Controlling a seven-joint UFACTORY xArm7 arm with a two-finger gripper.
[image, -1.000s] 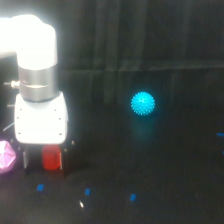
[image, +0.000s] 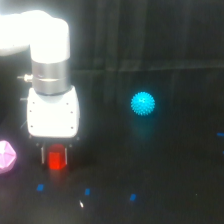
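A small red object (image: 57, 157) sits at the left of the dark surface, directly below the white hand of the arm. My gripper (image: 57, 161) points down around it, with a dark finger at either side. The image is too dark and small to show whether the fingers press on the red object or stand apart from it. Part of its top is hidden by the hand.
A pink ball-like object (image: 7, 156) lies at the left edge, close to the gripper. Farther back, right of centre, is a spiky cyan ball (image: 143, 104). Small blue marks dot the front. The right side is largely clear.
The arm and hand have shifted right and slightly up in the image. The red object shows a little farther right. Both balls have stayed in place.
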